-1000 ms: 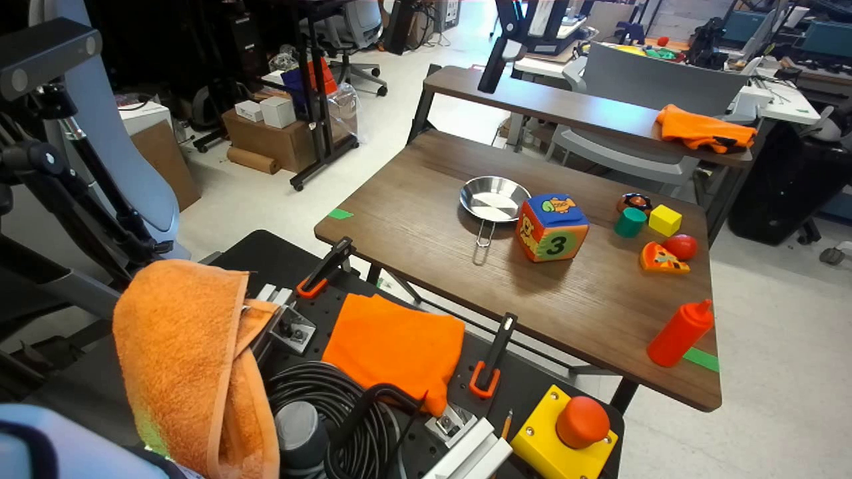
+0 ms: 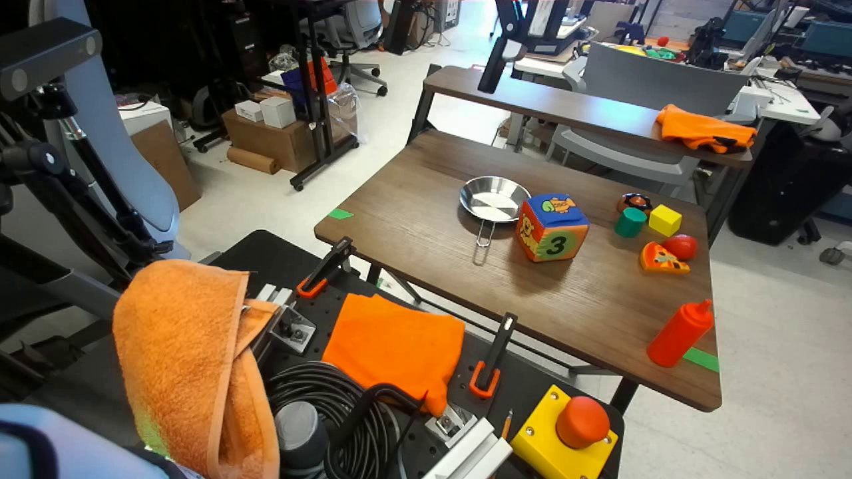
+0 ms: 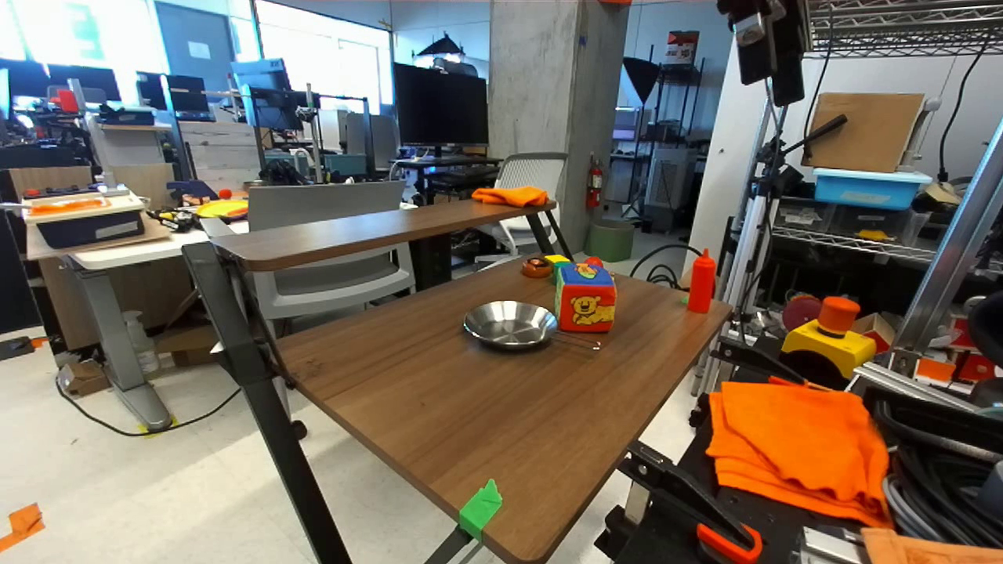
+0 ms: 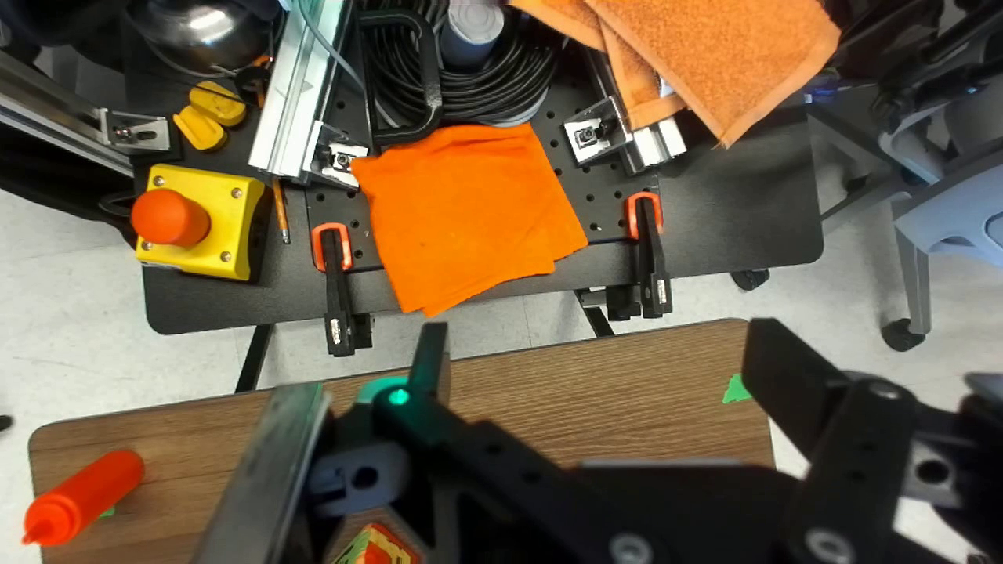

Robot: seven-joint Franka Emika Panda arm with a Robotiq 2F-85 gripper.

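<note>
My gripper is open, its two black fingers wide apart with nothing between them. It hangs high above the table [image 2: 431, 191]; only its lower parts show at the top of both exterior views. On the table a steel pan [image 2: 493, 198] lies beside a soft picture cube [image 2: 553, 228], its wire handle toward the near edge. A red squeeze bottle [image 2: 679, 334] stands near the right corner. Grouped at the far right are a green cup-like piece [image 2: 630, 223], a yellow block [image 2: 664, 220], a red round toy [image 2: 681, 247], a pizza slice [image 2: 663, 259] and a small brown-and-orange thing [image 2: 634, 203].
A raised shelf [image 2: 551, 104] runs along the table's back, with an orange cloth [image 2: 705, 128] at one end. In front, the black bench holds clamps, another orange cloth [image 2: 393, 343], coiled cable and a yellow-and-red stop button [image 2: 581, 423]. The table's far left is clear.
</note>
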